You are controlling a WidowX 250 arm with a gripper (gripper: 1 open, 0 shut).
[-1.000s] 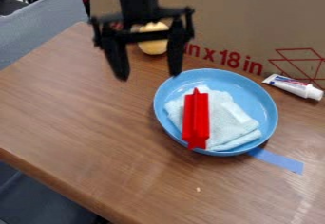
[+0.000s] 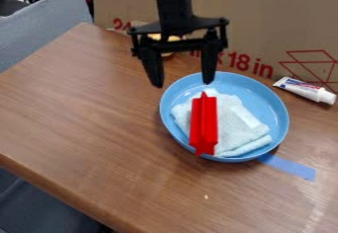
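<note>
A light blue plate [image 2: 268, 117] holds a folded white cloth [image 2: 242, 129], and a red elongated object [image 2: 204, 123] lies on the cloth. My black gripper [image 2: 183, 67] hangs open above and to the upper left of the plate, with no object between its fingers. A yellowish object behind the gripper is mostly hidden by it.
A toothpaste tube [image 2: 303, 89] lies right of the plate. A large cardboard box [image 2: 284, 30] stands at the back. Blue tape [image 2: 287, 166] is on the table. The left and front of the wooden table [image 2: 93, 128] are clear, with a grey edge beyond.
My gripper has moved right, and it appears farther from the camera, now covering more of the yellowish object. The plate and the items on it have not moved.
</note>
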